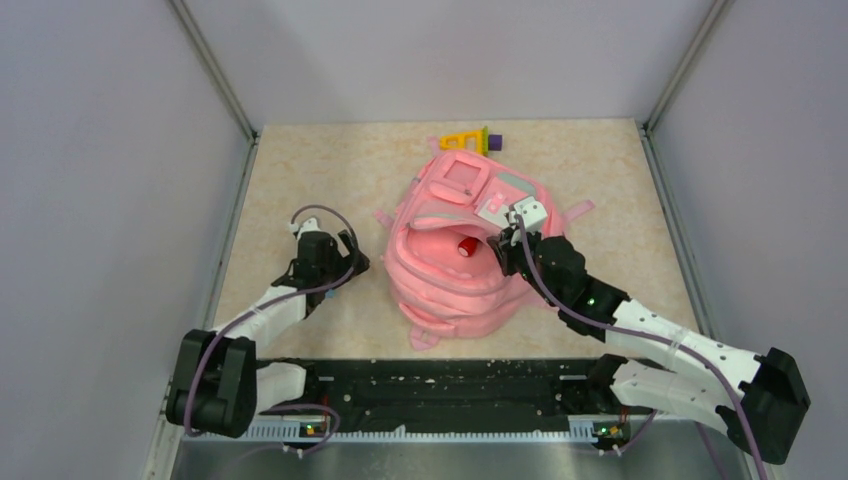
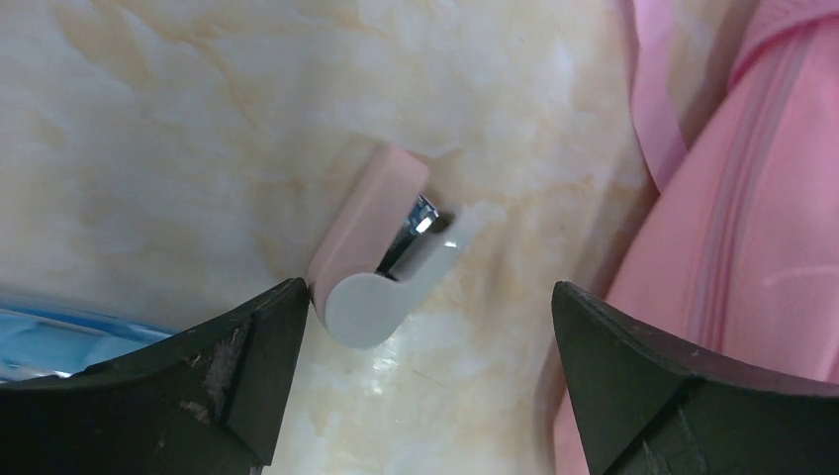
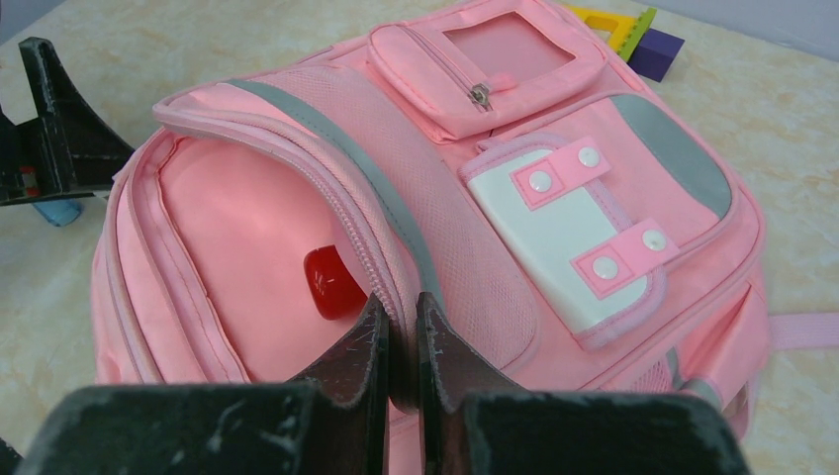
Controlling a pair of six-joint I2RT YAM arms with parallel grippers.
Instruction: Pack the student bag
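The pink backpack [image 1: 450,290] lies mid-table, its main compartment gaping with a red object [image 3: 332,282] inside. My right gripper is shut on the zipped edge of the bag's opening flap [image 3: 364,213]. In the left wrist view a pink-and-grey stapler [image 2: 361,267] lies on the table between the fingertips of my open left gripper, left of the bag. A blue translucent object [image 2: 69,346] lies beside it, partly hidden by a finger.
Yellow, green and purple toys [image 1: 462,142] lie behind the bag. The table [image 1: 320,170] is bare at back left and at right. Walls border it on the sides and back.
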